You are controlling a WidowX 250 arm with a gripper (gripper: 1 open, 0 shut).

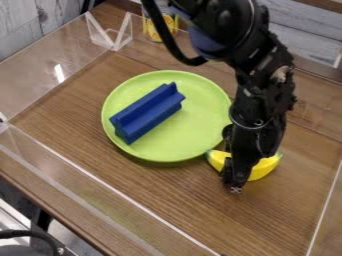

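Observation:
A yellow banana-like object (261, 168) lies on the wooden table just right of a green plate (201, 95). The black gripper (238, 170) reaches down over it, its fingers around the yellow object's middle, shut on it; the fingertips are partly hard to make out against the dark arm. A blue block (147, 111) lies on the left part of the plate.
Clear plastic walls edge the wooden table (134, 190). A yellow object (163, 28) stands at the back. The table's front and left are clear.

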